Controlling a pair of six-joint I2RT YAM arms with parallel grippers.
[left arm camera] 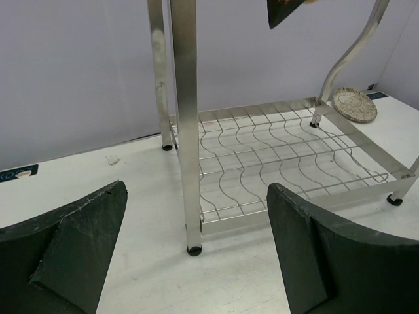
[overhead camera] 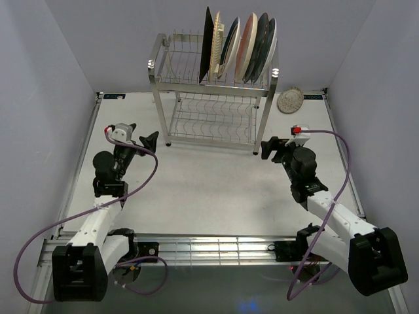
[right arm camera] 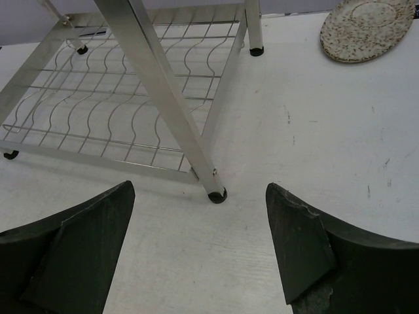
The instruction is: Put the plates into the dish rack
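Observation:
The two-tier metal dish rack [overhead camera: 207,87] holds several plates [overhead camera: 247,47] standing on edge in the right part of its upper tier; the lower tier [overhead camera: 211,120] is empty. A speckled plate [overhead camera: 290,100] leans against the back wall right of the rack, also seen in the right wrist view. My left gripper [overhead camera: 141,134] hangs left of the rack's front leg, open and empty. My right gripper [overhead camera: 273,144] is just right of the rack's front right leg, its fingers apart with nothing between them, short of the speckled plate.
The white table [overhead camera: 203,190] is clear in front of the rack. Walls enclose both sides and the back. The rack's front legs [right arm camera: 170,111] stand near both grippers. Purple hoses run over both arms.

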